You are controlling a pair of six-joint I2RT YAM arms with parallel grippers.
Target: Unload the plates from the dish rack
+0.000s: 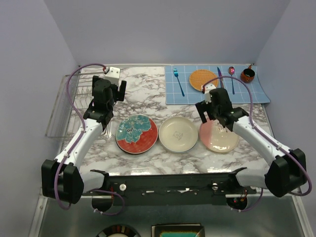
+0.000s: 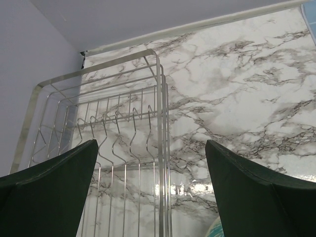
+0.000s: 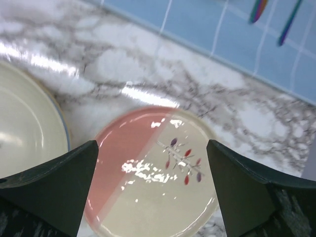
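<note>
Three plates lie flat in a row on the marble counter: a red and teal floral plate (image 1: 146,137), a cream plate (image 1: 178,134) in the middle, and a pink and cream plate (image 1: 221,140) at the right. The wire dish rack (image 2: 159,123) stands at the left; no plate shows in the part I can see, and my left arm covers some of it. Over the rack's right side my left gripper (image 1: 109,88) is open and empty. My right gripper (image 1: 203,112) hangs open above the pink and cream plate (image 3: 158,182), with nothing between its fingers.
A blue tiled mat (image 1: 185,71) at the back right holds a woven trivet (image 1: 203,79), a teal fork (image 1: 178,81), a knife, a red spoon and a brown mug (image 1: 247,75). Bare marble (image 1: 143,91) lies between rack and mat.
</note>
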